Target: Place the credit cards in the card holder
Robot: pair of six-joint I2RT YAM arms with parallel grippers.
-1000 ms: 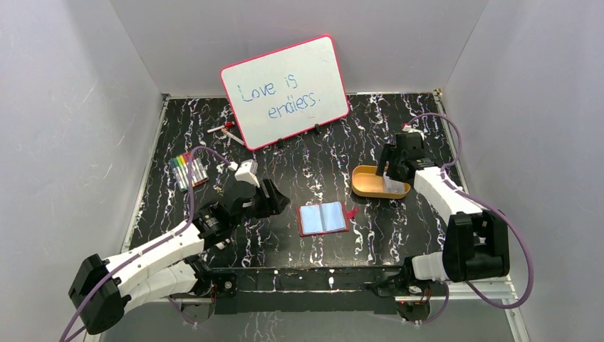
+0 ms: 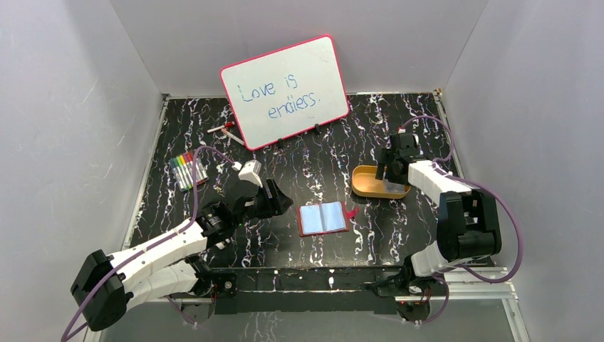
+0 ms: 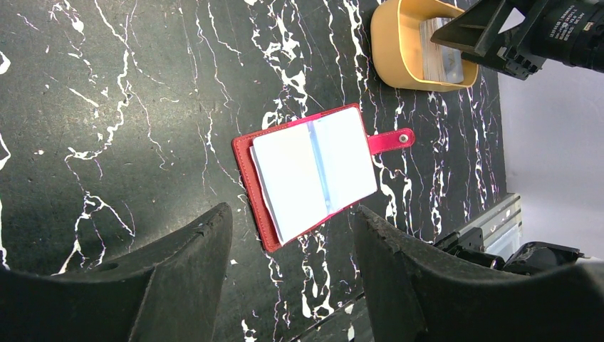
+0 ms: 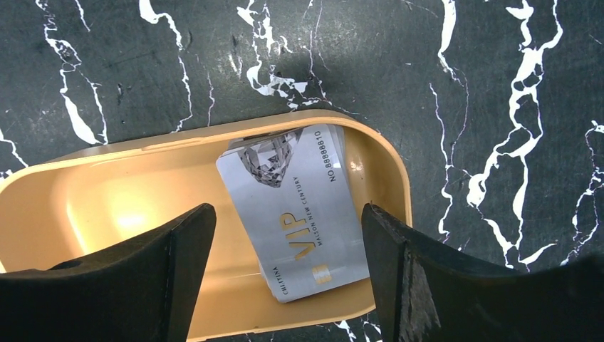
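A stack of silvery credit cards (image 4: 299,214), the top one marked VIP, leans at one end of the yellow tray (image 4: 142,147). Over the tray, my right gripper is open around the cards' width, holding nothing; whether its fingers touch them I cannot tell. The red card holder (image 3: 246,167) lies opened flat on the table with its clear sleeves (image 3: 292,182) showing and its strap (image 3: 391,140) pointing toward the tray. My left gripper is open above the table to the holder's left, empty.
A whiteboard (image 2: 285,92) with writing stands at the back, with two loose markers (image 2: 233,136) near its left corner. Several coloured markers (image 2: 189,170) lie at the left. Between holder and whiteboard the table is clear.
My right gripper has shifted slightly left over the tray, covering more of the cards from above. The left arm has edged slightly right. Holder and tray have stayed put.
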